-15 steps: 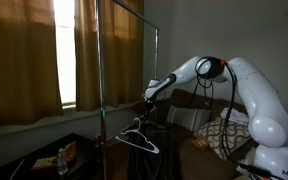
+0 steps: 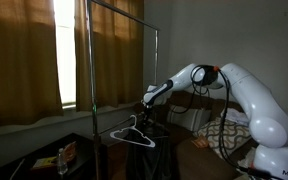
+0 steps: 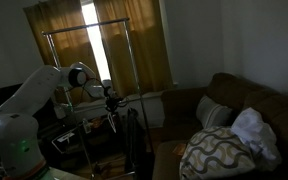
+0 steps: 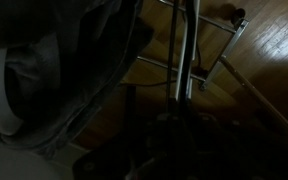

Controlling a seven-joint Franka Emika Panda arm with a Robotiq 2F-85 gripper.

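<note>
My gripper (image 2: 146,103) is low beside the metal clothes rack (image 2: 91,70), just above a dark garment (image 2: 149,158). In the second exterior view the gripper (image 3: 112,104) appears between the rack's two uprights. It is shut; what lies between its fingers is lost in the dark. A white hanger (image 2: 134,136) hangs below and left of it, in front of the dark garment. The wrist view is very dim: dark fabric (image 4: 59,75) fills the left, and a pale bar (image 4: 189,45) runs down towards the gripper at the bottom.
A brown couch (image 3: 189,100) with a patterned cushion (image 3: 216,150) and a white pillow (image 3: 254,135) stands on the right. A dark table (image 2: 49,165) with small items is at left. Curtains (image 2: 24,60) cover the window behind. Rack feet and a caster (image 4: 238,14) rest on the wooden floor.
The rack's near upright has shifted left in the first exterior view. The hanger and garment have shifted slightly, and the gripper has moved slightly down.
</note>
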